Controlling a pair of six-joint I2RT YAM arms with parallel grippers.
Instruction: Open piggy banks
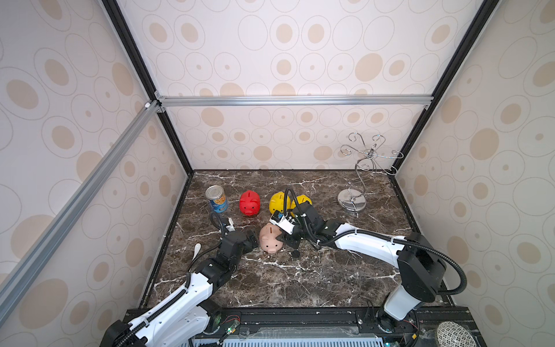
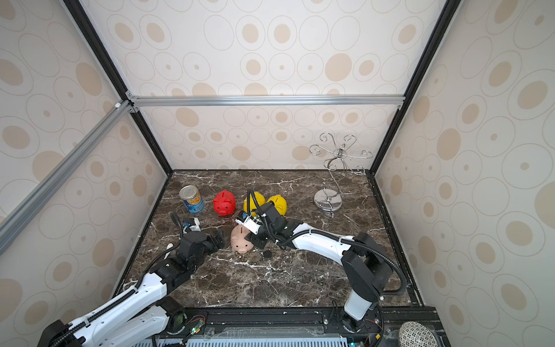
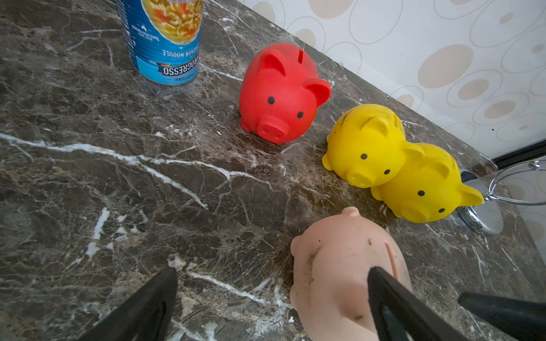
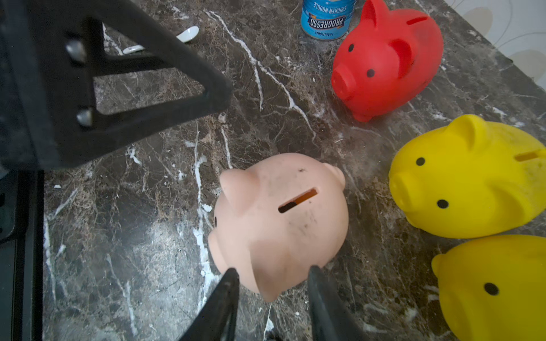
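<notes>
A pink piggy bank (image 1: 270,238) (image 4: 278,221) sits mid-table, upright with its coin slot on top. My left gripper is open beside it, one finger in front of the pig's body in the left wrist view. My right gripper stands open over the pig's near side, both fingertips low beside its ear, nothing visibly held. Behind stand a red piggy bank (image 1: 249,202) (image 4: 386,65) and two yellow piggy banks (image 3: 372,145) (image 3: 426,187), side by side.
A soup can (image 1: 217,198) stands at back left, a white spoon (image 4: 186,35) at left, and a metal stand (image 1: 352,200) at back right. The front of the table (image 1: 283,283) is clear.
</notes>
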